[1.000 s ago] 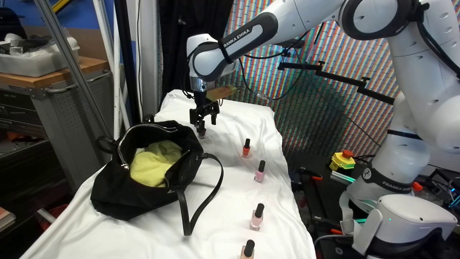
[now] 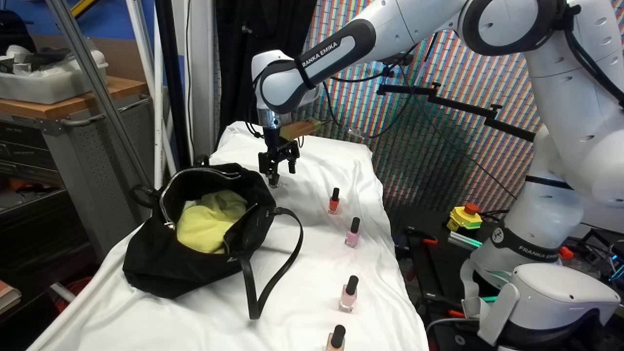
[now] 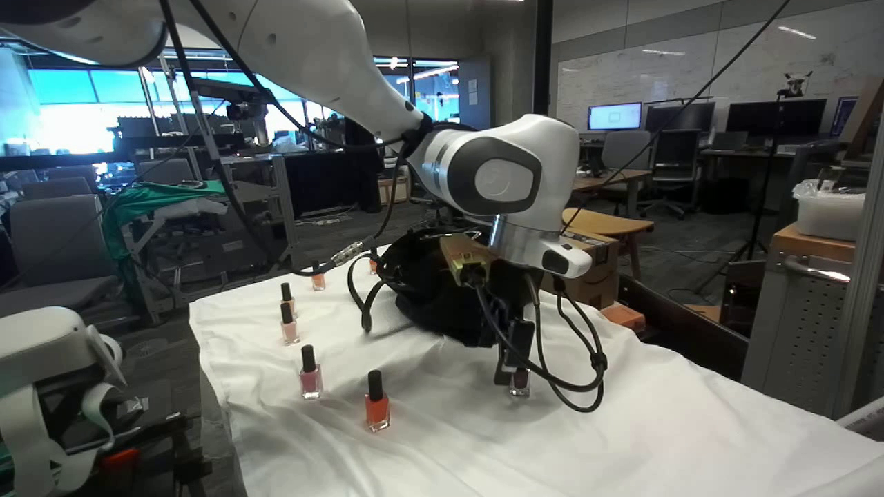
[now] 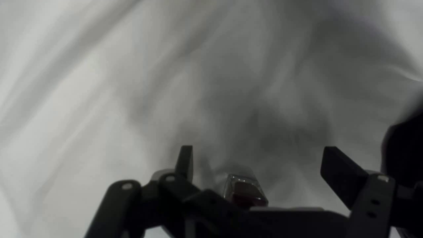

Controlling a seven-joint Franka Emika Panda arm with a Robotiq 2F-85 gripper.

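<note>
A dark nail polish bottle point(image 4: 246, 193) stands on the white cloth beneath my gripper. Only its glass base shows in the wrist view; the gripper's dark body covers the rest. The fingers point(image 4: 184, 164) are spread wide, so the gripper is open, with the bottle low between them and toward the left one. From the side, the same bottle point(image 3: 519, 382) appears right under the fingers, its upper part hidden. Whether either finger touches it, I cannot tell. A black bag point(image 2: 175, 266) gapes open nearby, a yellow-green cloth point(image 2: 213, 222) inside.
Along the table's robot side stand several upright bottles, including a red one point(image 2: 333, 204), a mauve one point(image 2: 351, 236) and a pale pink one point(image 2: 348, 296). The bag's strap point(image 2: 281, 272) loops onto the white cloth point(image 2: 304, 257). Bare cloth lies beyond the gripper.
The arm's wrist has dipped very slightly, and the gripper has shifted a touch to the right in exterior view 1. The bag and the other bottles have stayed put.
</note>
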